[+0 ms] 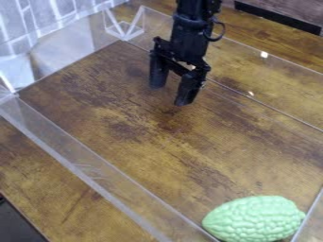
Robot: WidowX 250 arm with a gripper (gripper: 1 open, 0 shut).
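Note:
The black gripper (pixel 173 83) hangs over the back middle of the wooden surface, its two fingers spread apart with nothing visible between them. A pale green, bumpy, oval object (pixel 252 218) lies in the near right corner of the clear-walled enclosure, well away from the gripper.
Clear plastic walls (pixel 89 170) border the work area on the sides. A grey-white draped cloth (pixel 44 28) is at the back left. The middle of the wooden floor (pixel 151 151) is bare.

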